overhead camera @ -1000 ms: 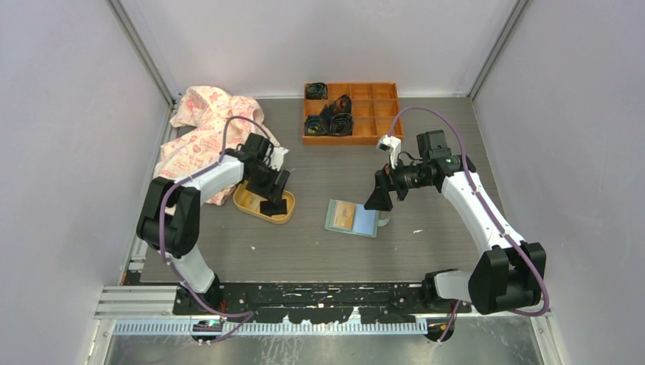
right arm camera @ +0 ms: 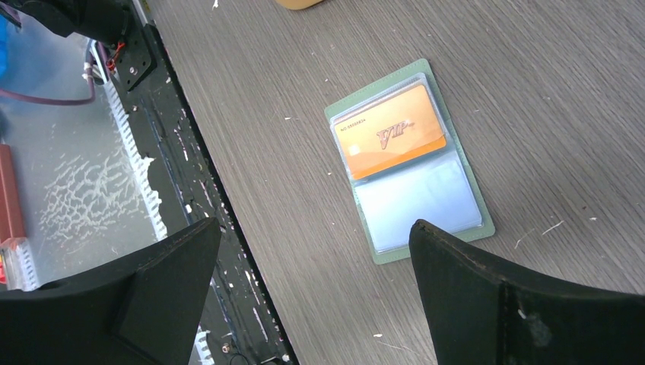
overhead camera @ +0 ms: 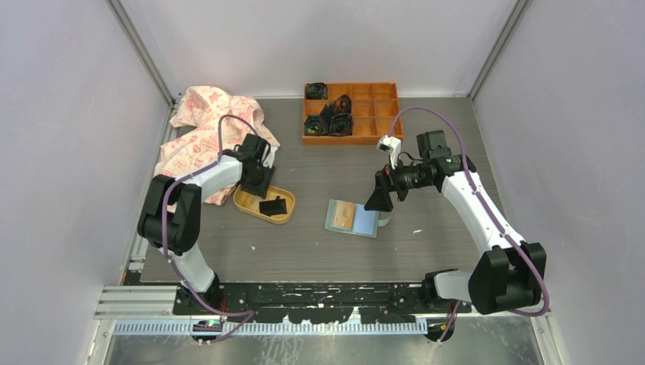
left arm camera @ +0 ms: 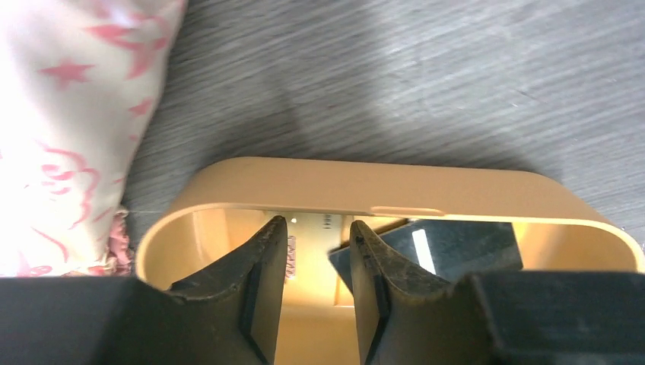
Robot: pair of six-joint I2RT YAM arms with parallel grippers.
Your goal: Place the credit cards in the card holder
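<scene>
In the left wrist view a dark card (left arm camera: 464, 247) lies aslant in the yellow tray (left arm camera: 395, 182). Beside it, a pale card (left arm camera: 313, 251) shows through the gap between my left gripper's fingers. That left gripper is part open over the tray's far side, nothing held between its fingertips. To the right, the card holder (right arm camera: 417, 201) lies flat on the table with an orange VIP card (right arm camera: 392, 133) on its upper part and a bare pale-blue part below. Above the holder's right edge my right gripper hangs wide open and empty.
A patterned pink cloth (overhead camera: 205, 129) lies beside the tray at the left. At the back stands an orange compartment box (overhead camera: 373, 114) with dark rolled items in its left compartments. The table between tray and holder is clear.
My left gripper has moved left from the dark card to the tray's left part. The dark card is turned slightly. The right arm and the holder have stayed still.
</scene>
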